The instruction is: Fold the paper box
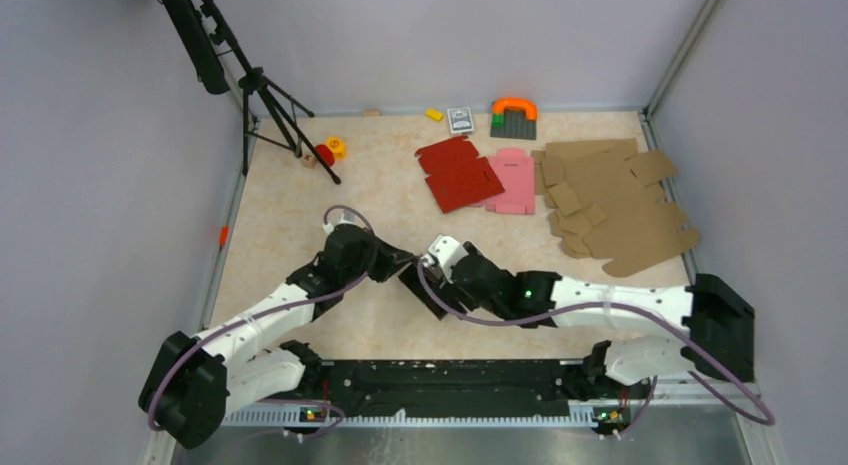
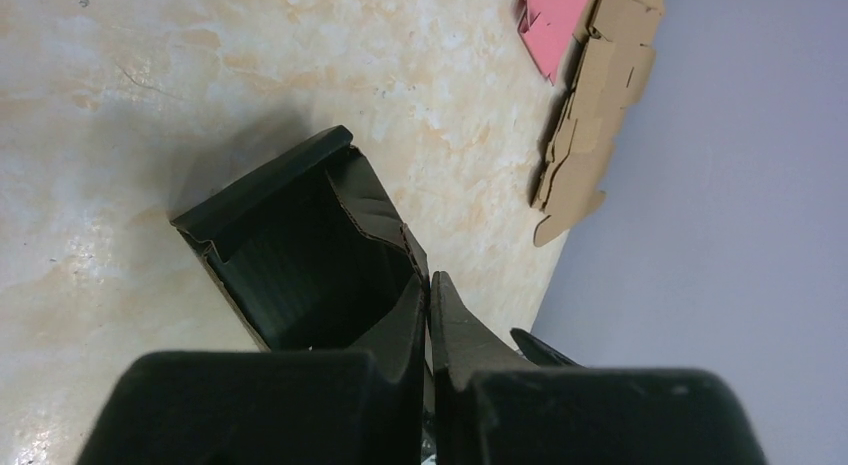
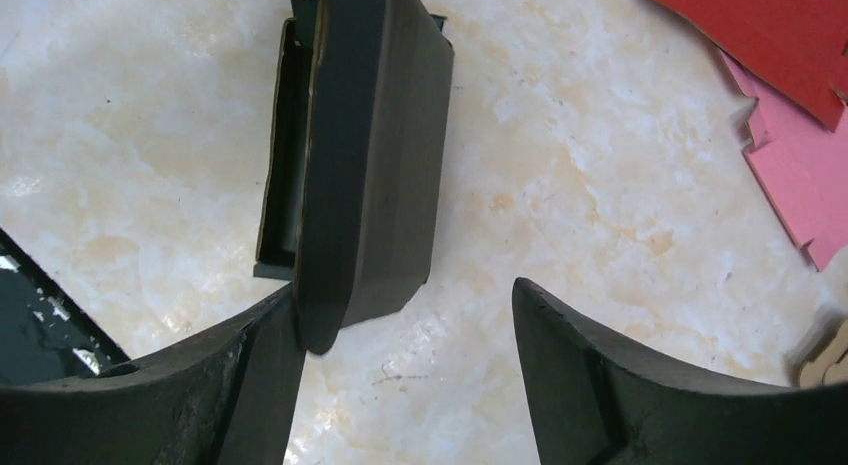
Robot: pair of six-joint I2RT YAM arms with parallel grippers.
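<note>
A dark green paper box (image 1: pixel 421 291) lies near the table's front middle, partly under both arms. In the left wrist view its interior (image 2: pixel 290 265) and folded side flaps show, with a raised panel reaching my left gripper, which is shut at that panel's edge; whether the edge is between the fingers is unclear. In the right wrist view the raised panel (image 3: pixel 380 155) stands over the box, beside the left finger of my right gripper, which is open with a wide gap between its fingers.
Red (image 1: pixel 465 185) and pink cardboard (image 1: pixel 515 185) lie at the back middle, brown cardboard (image 1: pixel 620 215) at the right. A tripod (image 1: pixel 255 80) and small toys stand at the back left. The table's left middle is fairly clear.
</note>
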